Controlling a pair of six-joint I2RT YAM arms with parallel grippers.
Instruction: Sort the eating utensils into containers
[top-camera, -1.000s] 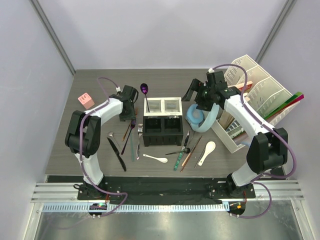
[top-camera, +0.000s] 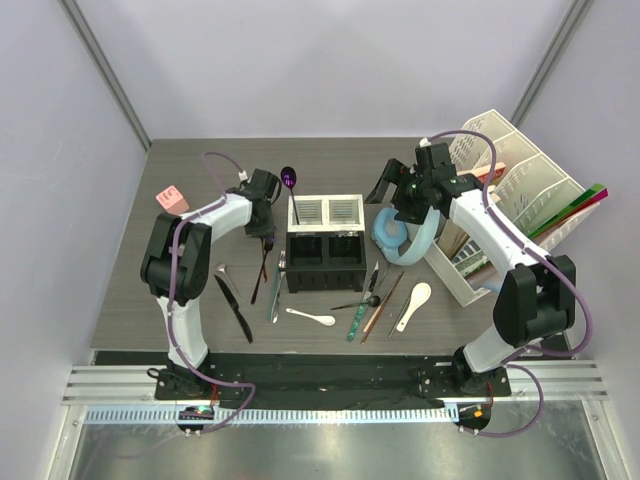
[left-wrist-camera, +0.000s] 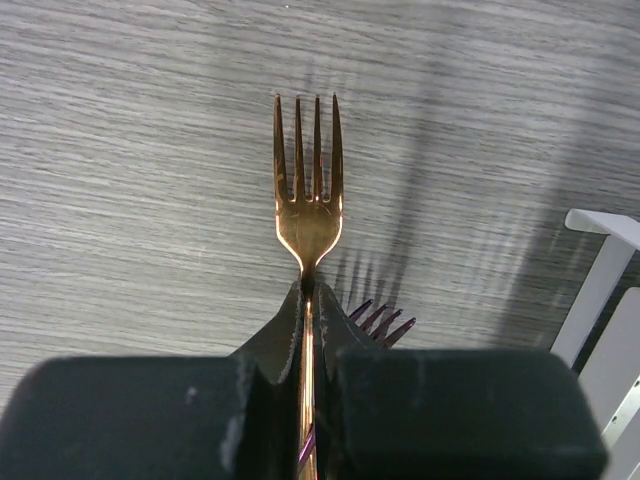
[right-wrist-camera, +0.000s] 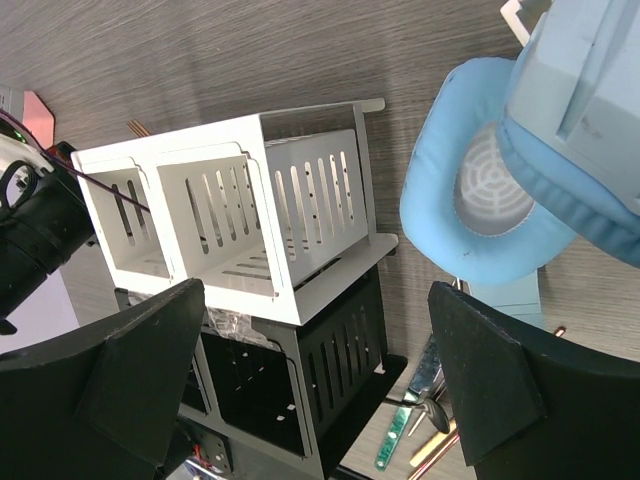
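My left gripper is shut low over a gold fork (left-wrist-camera: 308, 225), its tips at the fork's neck; whether they grip it is unclear. A purple fork (left-wrist-camera: 380, 322) lies just beside, partly hidden. My right gripper is open above a white-and-black divided caddy (top-camera: 325, 255), with nothing between its fingers. A purple slotted spoon (top-camera: 289, 178) stands in the white section. Knives, a white spoon (top-camera: 316, 318), a large white spoon (top-camera: 414, 299) and other utensils lie around the caddy.
A light blue padded item (top-camera: 390, 232) sits right of the caddy. A large white rack (top-camera: 457, 280) holding boards is at the right, a pink cube (top-camera: 172, 200) at the left. The back of the table is mostly clear.
My left gripper has moved slightly toward the table's back, over the forks. The right arm looks unmoved.
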